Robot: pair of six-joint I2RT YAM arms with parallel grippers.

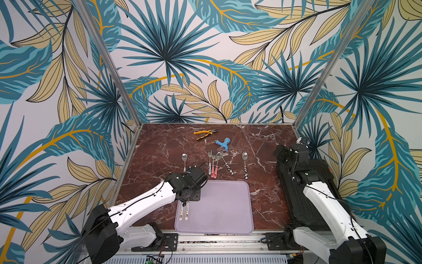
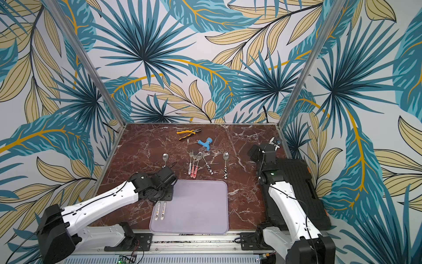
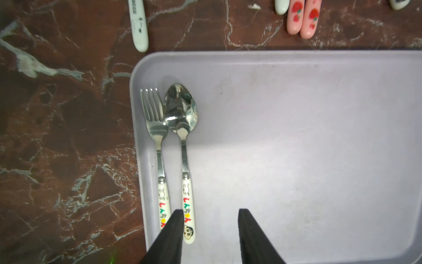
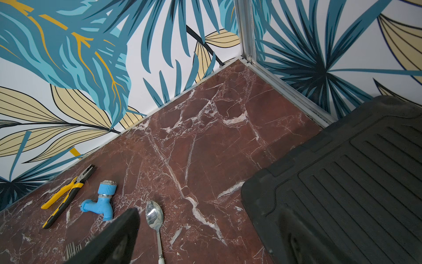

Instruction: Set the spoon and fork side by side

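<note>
Along the left side of the lilac tray (image 3: 307,154) lie a fork (image 3: 160,167) and a spoon (image 3: 184,158) with matching patterned white handles. They are roughly parallel, the spoon right of the fork, their heads close or touching. My left gripper hangs above them, open and empty; in its wrist view one finger covers the end of the fork's handle. From the top left view only the handles show, the arm hiding the heads. My right gripper is open over the right side of the table, with nothing between its blurred fingers.
Beyond the tray lie a white-handled spoon (image 1: 184,157), pink-handled cutlery (image 1: 215,167), a white-handled fork (image 1: 209,165) and black-and-white-handled pieces, including a spoon (image 1: 245,162). Pliers (image 1: 204,133) and a blue tap (image 1: 223,143) are farther back. A black mat (image 4: 351,184) fills the right.
</note>
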